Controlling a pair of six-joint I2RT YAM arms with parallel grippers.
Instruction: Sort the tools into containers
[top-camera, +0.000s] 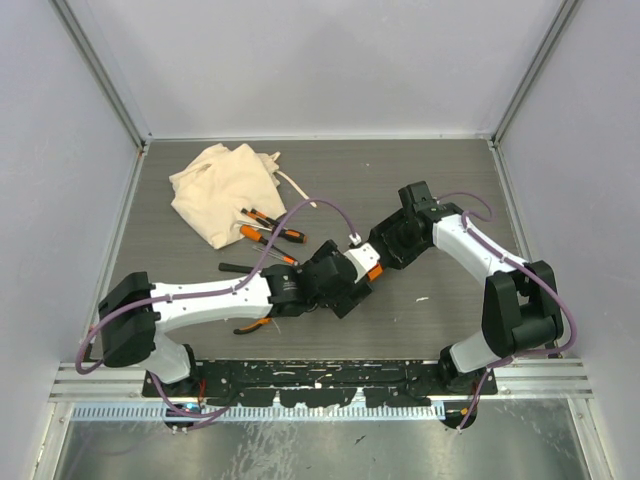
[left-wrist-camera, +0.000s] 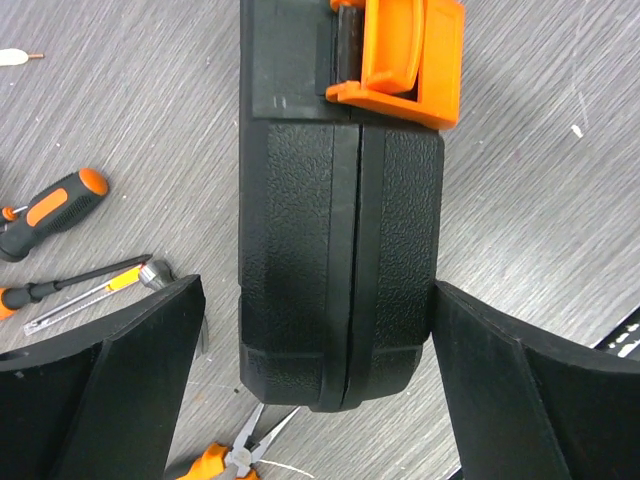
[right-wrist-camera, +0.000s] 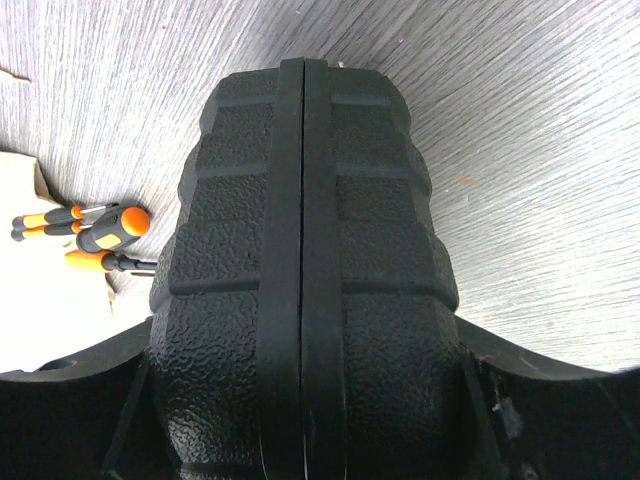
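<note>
A black tool case (left-wrist-camera: 338, 260) with an orange latch (left-wrist-camera: 410, 55) fills the middle of the left wrist view. My left gripper (top-camera: 355, 290) has its fingers part open on either side of the case's end. My right gripper (top-camera: 395, 240) is shut on the other end of the case (right-wrist-camera: 300, 260). Screwdrivers (top-camera: 290, 235), a hammer (left-wrist-camera: 160, 285) and pliers (left-wrist-camera: 240, 455) lie on the table to the left, the pliers mostly hidden from above by the left arm.
A beige cloth tool roll (top-camera: 220, 190) lies at the back left, beside the screwdrivers. The table (top-camera: 370, 170) is bare at the back middle and right, and in front of the right arm.
</note>
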